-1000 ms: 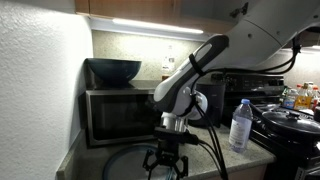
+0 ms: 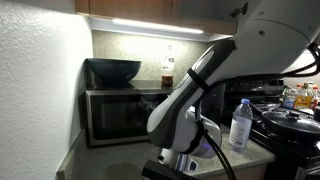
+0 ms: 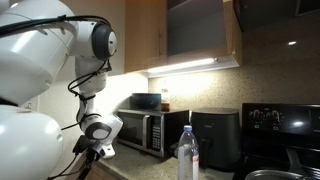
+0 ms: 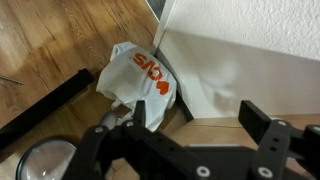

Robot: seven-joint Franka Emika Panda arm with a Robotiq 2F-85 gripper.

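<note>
My gripper stands open in the wrist view, with no object between its fingers. It points down over a wood floor (image 4: 35,35) beside a white wall. Exterior view 1 has the gripper (image 2: 170,170) low at the counter's front, its tips partly cut off by the frame. From the other side, the gripper (image 3: 92,157) hangs at the counter's left end. Below it lie a white CVS bag (image 4: 137,83) and a round, pale object with a dark rim (image 4: 45,160), perhaps a lid, cut off at the lower left.
On the counter stand a microwave (image 2: 115,118) with a dark bowl (image 2: 113,71) on top, a water bottle (image 2: 240,125) and a black air fryer (image 3: 216,137). A covered pan (image 2: 290,122) sits on the stove at right. The counter's left front (image 2: 105,160) is otherwise bare.
The arm has come forward and lower. The round, dark-rimmed object on the left counter a second ago shifted toward the front edge and is now out of exterior view 1.
</note>
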